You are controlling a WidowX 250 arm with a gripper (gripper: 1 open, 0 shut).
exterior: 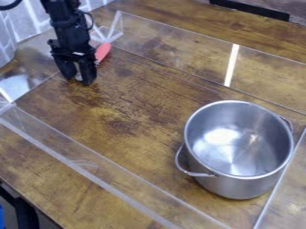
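The black gripper [77,64] hangs low over the upper left of the wooden table [143,116], beside a small red object [103,50] partly hidden behind it. I cannot tell whether its fingers are open or shut, or what is between them. A large steel pot [237,145] with side handles stands at the lower right.
Clear transparent borders run along the table's left, far and right sides. A bright patch [17,86] of glare shows at the left edge. The middle of the table is clear.
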